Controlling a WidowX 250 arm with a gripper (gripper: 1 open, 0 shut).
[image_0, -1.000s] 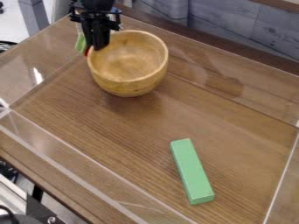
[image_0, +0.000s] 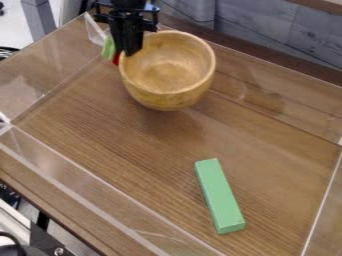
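A tan wooden bowl (image_0: 174, 75) is at the upper middle of the wooden table (image_0: 107, 150). My black gripper (image_0: 123, 52) is at the bowl's upper left rim, shut on it. Behind it, on the left, bits of green, red and clear plastic show, mostly hidden by the gripper and bowl. A pale green block (image_0: 219, 195) lies at the lower right.
The middle and left of the table are clear. A wall or raised edge (image_0: 281, 25) runs along the back right. The table's left edge drops to dark floor with cables at the lower left.
The bowl and gripper have moved to the right and slightly up in the view. The green block has stayed in place.
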